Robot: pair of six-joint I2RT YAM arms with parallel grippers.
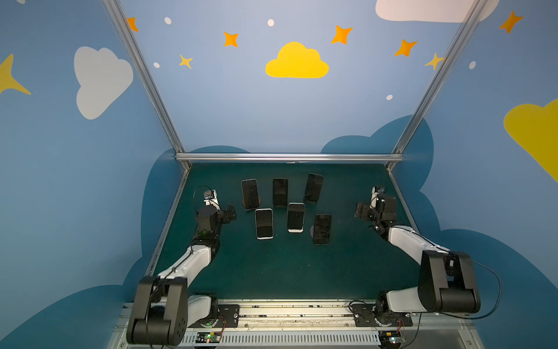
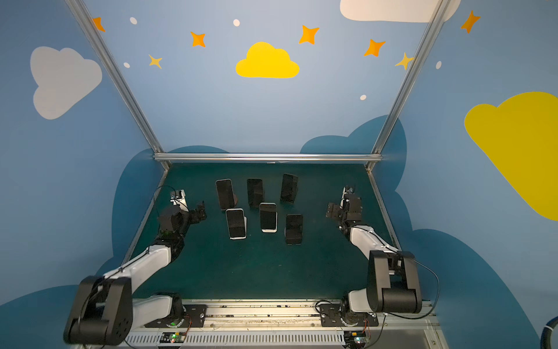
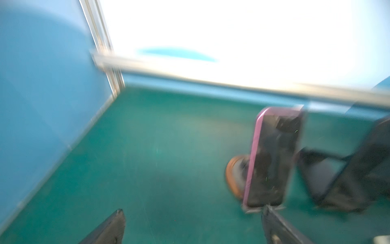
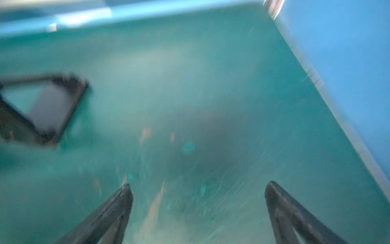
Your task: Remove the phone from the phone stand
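Observation:
Several dark phones lean on stands in two rows across the table's middle. In the back row are a left phone (image 1: 250, 193), a middle phone (image 1: 280, 191) and a right phone (image 1: 314, 187). The front row has a white-edged phone (image 1: 264, 223), a second pale-edged phone (image 1: 295, 217) and a dark phone (image 1: 322, 228). The left wrist view shows a pink-edged phone (image 3: 273, 158) on a stand with a round brown-rimmed base (image 3: 235, 177). My left gripper is open and empty, left of the phones. On their right, my right gripper stands open over bare table.
A black stand (image 4: 50, 107) shows at the left of the blurred right wrist view. Bare green table (image 1: 261, 270) lies in front of the phones. Blue walls and a metal rail (image 1: 290, 157) bound the sides and back.

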